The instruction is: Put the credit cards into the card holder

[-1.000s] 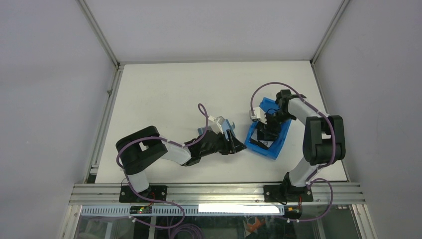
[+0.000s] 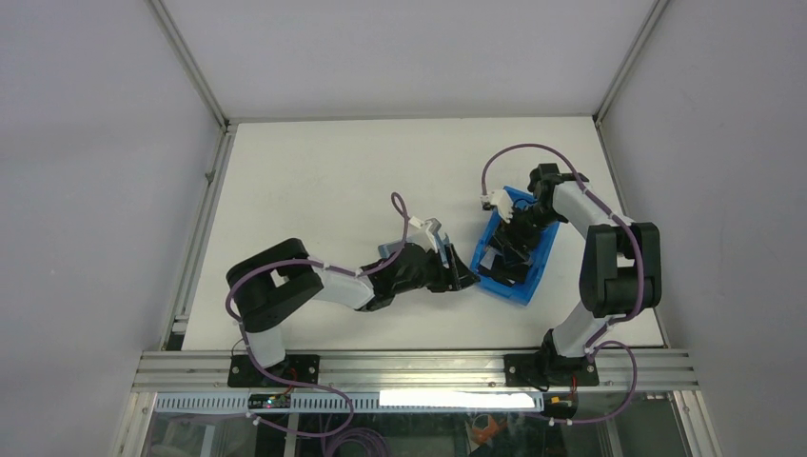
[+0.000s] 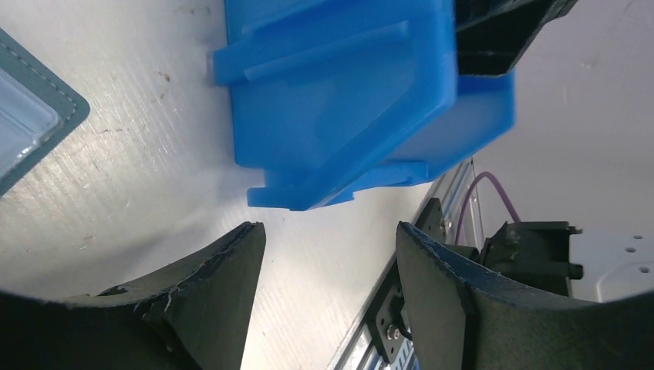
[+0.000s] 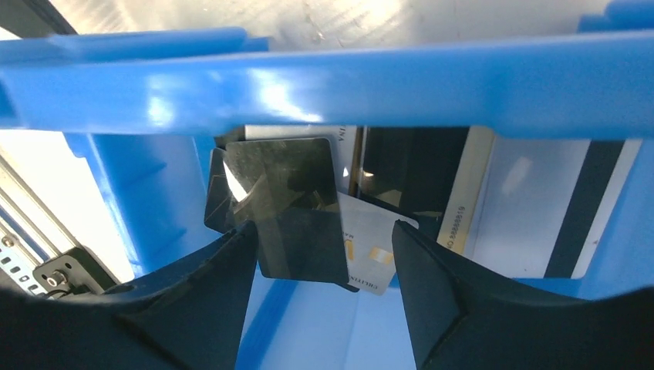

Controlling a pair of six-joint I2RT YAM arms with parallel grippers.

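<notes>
Several cards lie loosely in the blue basket (image 2: 528,296). In the right wrist view a black card (image 4: 297,208) lies on top, over a white card (image 4: 370,239); striped cards (image 4: 532,208) lie to the right. My right gripper is over the basket, fingers apart, the left fingertip overlapping the black card's edge in view; no grip shows. The card holder (image 2: 388,249), grey-blue with a stitched edge and clear window (image 3: 23,116), lies flat left of the basket, partly hidden by the left arm. My left gripper stands open and empty beside the basket's near-left side.
The basket's raised blue rim (image 4: 347,89) crosses in front of the right gripper's view. Both arms come close together at the basket. The white table (image 2: 314,181) is clear at the left and back.
My left gripper has shifted slightly right toward the basket. Over the basket the right gripper has moved a little, and the black card near the basket's front shows more fully.
</notes>
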